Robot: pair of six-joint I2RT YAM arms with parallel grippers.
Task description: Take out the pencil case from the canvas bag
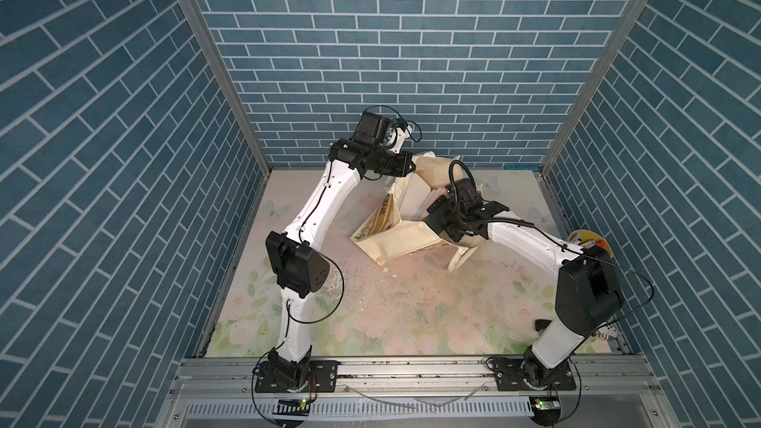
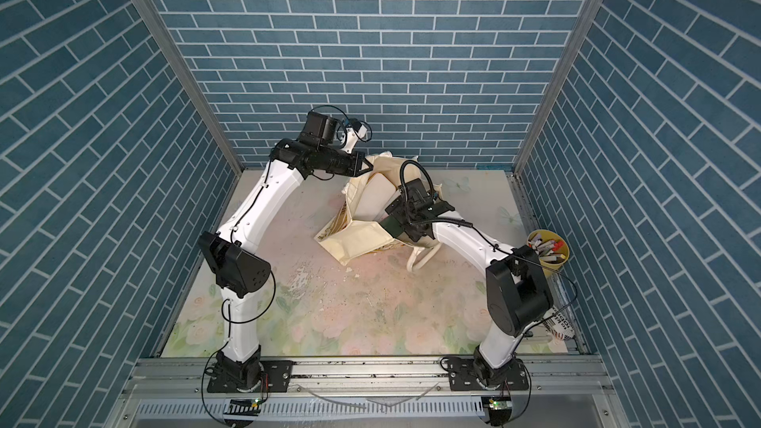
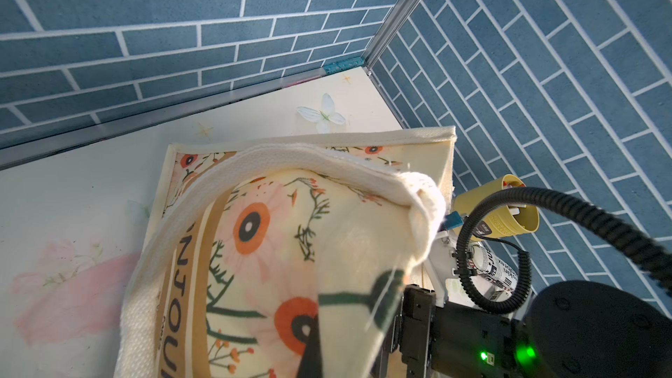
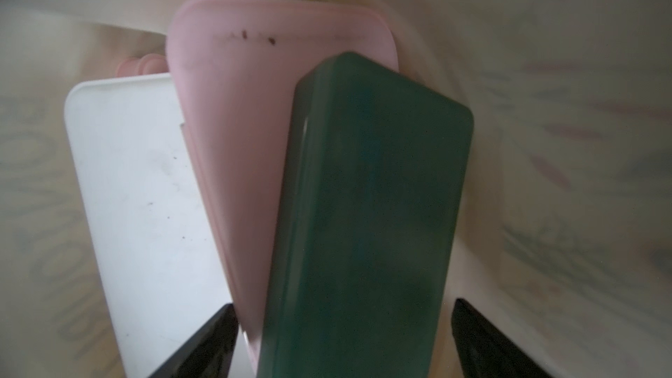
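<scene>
The canvas bag [image 1: 396,239] stands open mid-table. Inside it, the right wrist view shows a dark green pencil case [image 4: 367,224] leaning beside a pink item [image 4: 238,70] and a white one [image 4: 140,196]. My right gripper is open inside the bag, one finger either side of the green case. My left gripper [image 1: 408,166] is shut at the bag's raised back-left edge; its fingertips are mostly hidden in the left wrist view, so what lies between them cannot be seen.
A yellow cup of pens [image 2: 547,245] stands at the right edge with small items in front of it. The table's front and left are clear apart from crumbs. Tiled walls close in the back and sides.
</scene>
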